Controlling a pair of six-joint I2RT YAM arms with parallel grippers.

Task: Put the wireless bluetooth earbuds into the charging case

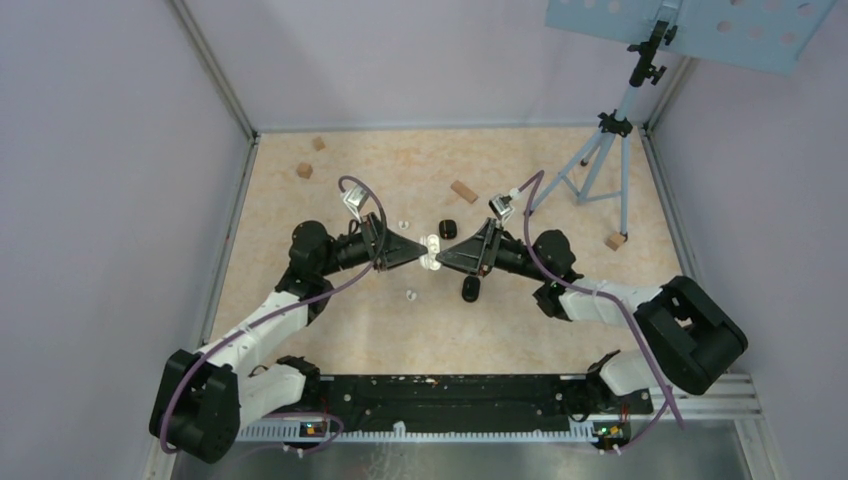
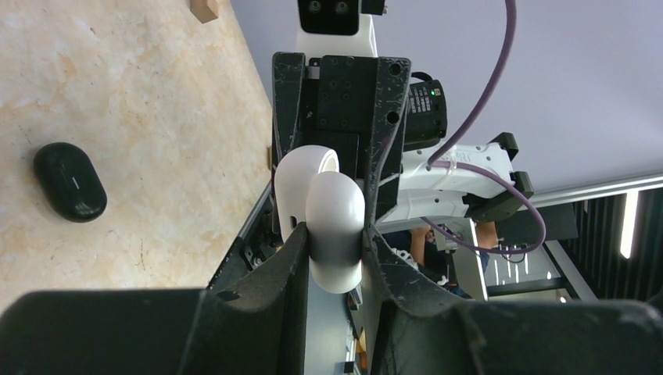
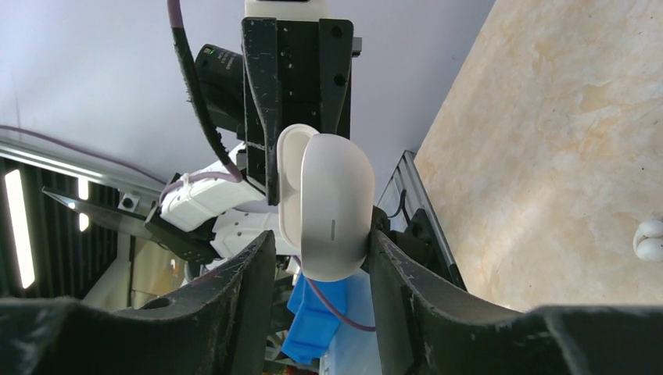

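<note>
A white charging case (image 1: 431,252) is held up between my two arms, its lid standing open. My left gripper is shut on the case, its dark fingers (image 2: 295,269) against both sides. From the other side, my right gripper reaches the same case with its fingers apart. One right finger (image 3: 383,266) is at the edge of the case, while a gap shows beside the other. White earbuds (image 1: 404,224) lie on the table, with another white piece (image 1: 411,295) nearer the front. The inside of the case is mostly hidden.
Two black cases lie on the table, one (image 1: 447,229) behind the held case and one (image 1: 471,288) in front. Wooden blocks (image 1: 465,191) are scattered toward the back. A tripod (image 1: 615,125) stands at the back right. The front of the table is clear.
</note>
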